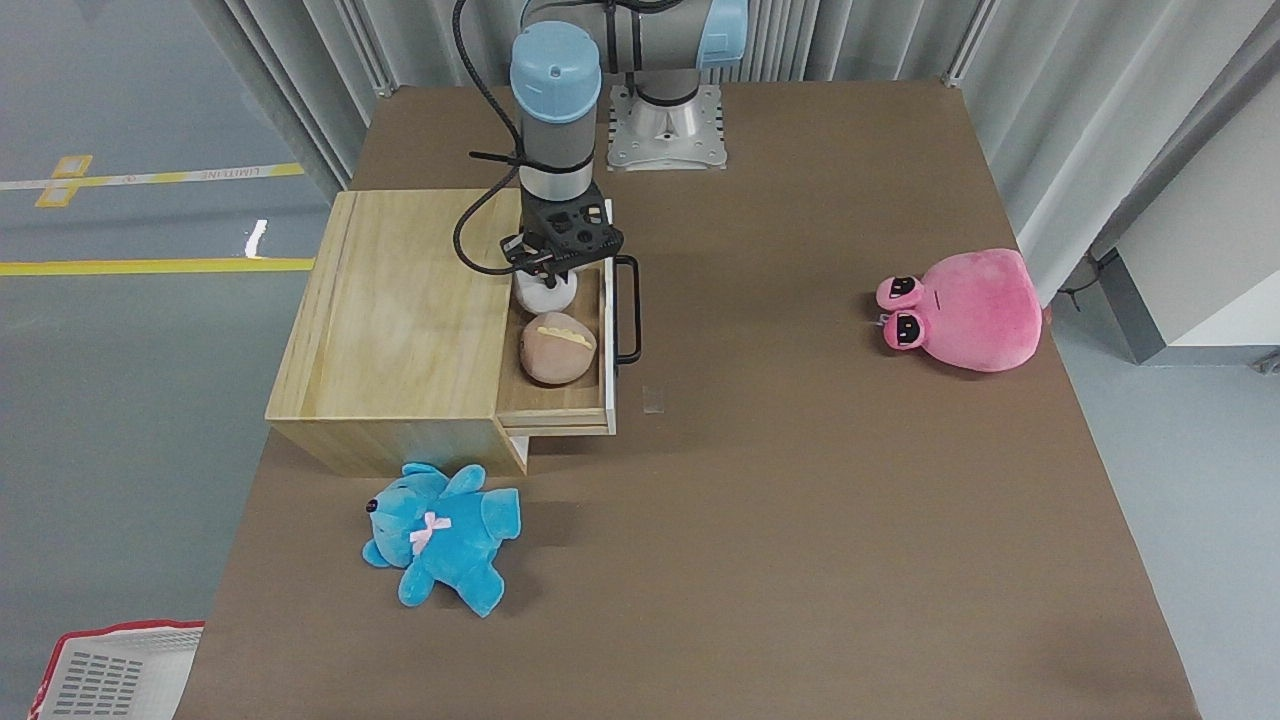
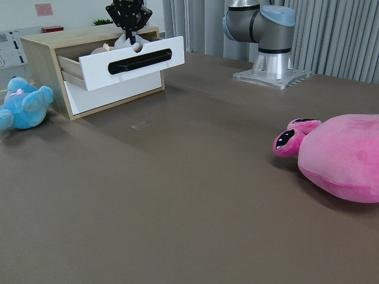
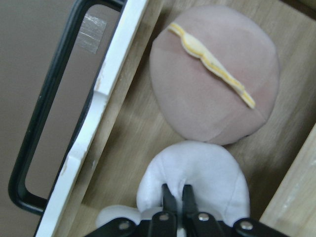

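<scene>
A wooden cabinet (image 1: 396,300) has its white-fronted drawer (image 2: 100,71) pulled out, with a black handle (image 1: 636,310). Inside sit a pinkish-brown round plush (image 1: 558,354) with a yellow strip and a white plush (image 3: 212,177). My gripper is down in the drawer on the white plush, its two black fingers close together with white fabric at and between them; whether they grip it I cannot tell.
A blue bear (image 1: 444,534) lies in front of the cabinet, and a pink plush (image 1: 972,306) at the table's right. The table (image 1: 768,540) between is clear. A white basket (image 1: 120,672) stands off the front left edge.
</scene>
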